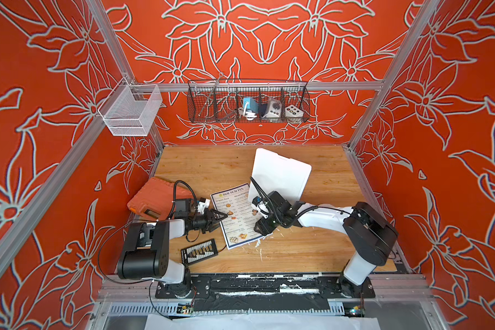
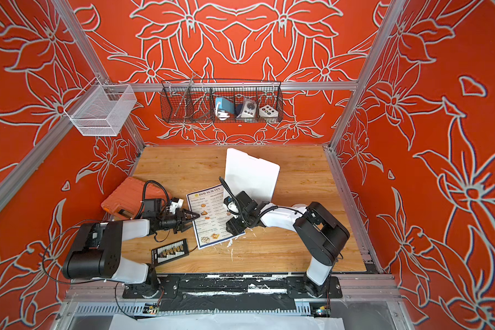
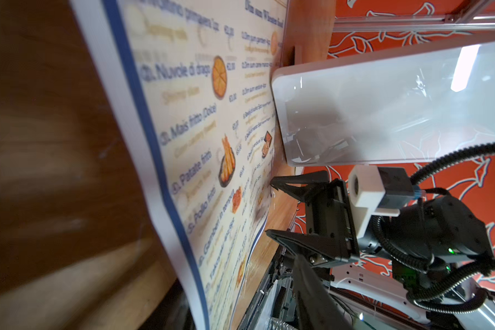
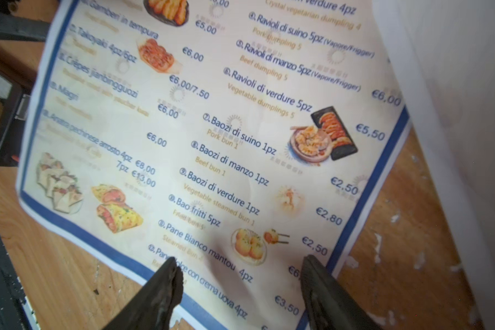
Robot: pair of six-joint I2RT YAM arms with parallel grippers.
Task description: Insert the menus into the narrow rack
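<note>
A printed DIM SUM INN menu (image 1: pixel 231 211) lies on the wooden table; in the left wrist view its near edge (image 3: pixel 170 209) fills much of the frame. My left gripper (image 1: pixel 221 220) is at the menu's left edge, part open, its fingertips blurred low in the left wrist view. My right gripper is low over the menu's lower right, its fingers apart. In the right wrist view the fingertips (image 4: pixel 165 291) frame the menu's bottom. Whether either touches the paper is unclear.
A white board (image 1: pixel 280 170) lies behind the right gripper. An orange case (image 1: pixel 151 192) and a dark keyboard-like panel (image 1: pixel 199 251) are at the left. A wire basket (image 1: pixel 225 101) and a white basket (image 1: pixel 129 115) hang on the walls. The back table is partly clear.
</note>
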